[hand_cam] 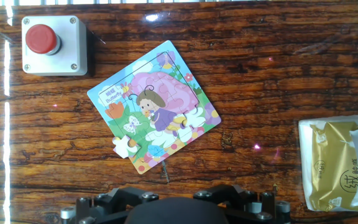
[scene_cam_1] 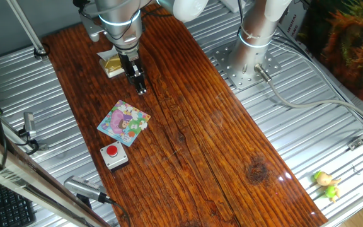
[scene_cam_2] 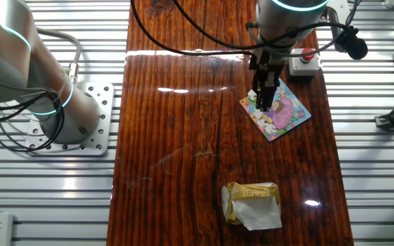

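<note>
A square butterfly jigsaw puzzle (hand_cam: pixel 160 102) lies on the wooden table, turned at an angle. One pale piece (hand_cam: pixel 124 147) juts past the board's edge at its lower left in the wrist view; another white-and-green piece (hand_cam: pixel 192 118) sits near the board's lower right side, and whether it is seated flat I cannot tell. My gripper (scene_cam_1: pixel 141 92) points down above the table, beside the puzzle in exterior view 1. At the bottom of the wrist view its two sides stand wide apart, open, with nothing seen between them.
A white box with a red button (hand_cam: pixel 42 41) stands close to the puzzle. A gold-and-white tissue packet (scene_cam_2: pixel 252 205) lies on the puzzle's other side. Wide bare table (scene_cam_1: pixel 188 157) stretches along the robot-base side. A small toy (scene_cam_1: pixel 327 183) lies off the table.
</note>
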